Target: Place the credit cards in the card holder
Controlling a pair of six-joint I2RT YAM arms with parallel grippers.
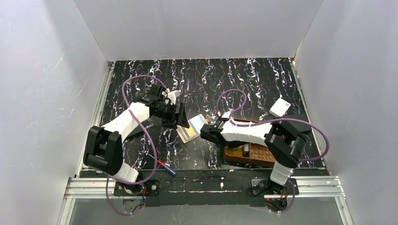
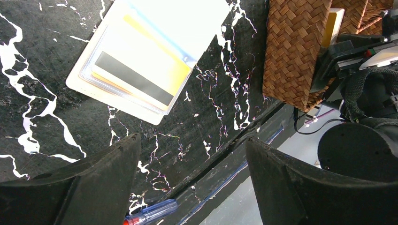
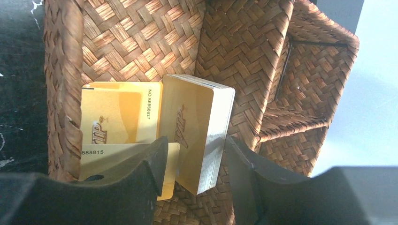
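Observation:
The card holder (image 1: 188,128) lies spread flat on the dark tabletop; in the left wrist view its clear sleeve (image 2: 129,79) shows orange and grey bands. My left gripper stands open above its near side, nothing between the fingers. In the basket (image 3: 65,93), a thick upright stack of gold cards (image 3: 187,126) leans beside loose gold cards, one above (image 3: 119,110) and one lower (image 3: 129,154). The right gripper reaches in with fingers spread on either side of the stack. Whether either finger touches a card is unclear.
The basket's woven walls and divider (image 3: 244,61) close in around the right fingers. A blue and red pen-like tool (image 1: 166,168) lies at the front edge. A white block (image 1: 280,107) sits at the right. The back of the table is clear.

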